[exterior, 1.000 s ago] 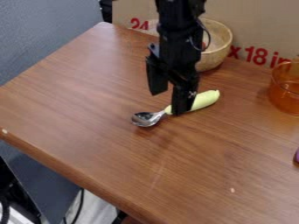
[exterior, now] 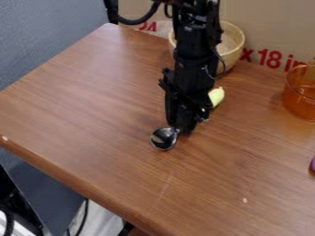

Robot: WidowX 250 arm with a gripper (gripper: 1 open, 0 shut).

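My black gripper [exterior: 182,120] is low over the middle of the wooden table, its fingertips at a metal spoon [exterior: 164,139]. The spoon's bowl shows just below and left of the fingertips; the end of its pale yellow-green handle shows behind the gripper. I cannot tell whether the fingers are closed on anything.
A pale bowl [exterior: 233,41] stands at the back by cardboard, partly behind the arm. An orange translucent cup [exterior: 300,92] is at the right, and a small purple object [exterior: 311,165] at the right edge. The table's left [exterior: 80,106] is clear.
The gripper has moved slightly right and down onto the spoon, covering more of it. The spoon's bowl sits a little lower and further right in view.
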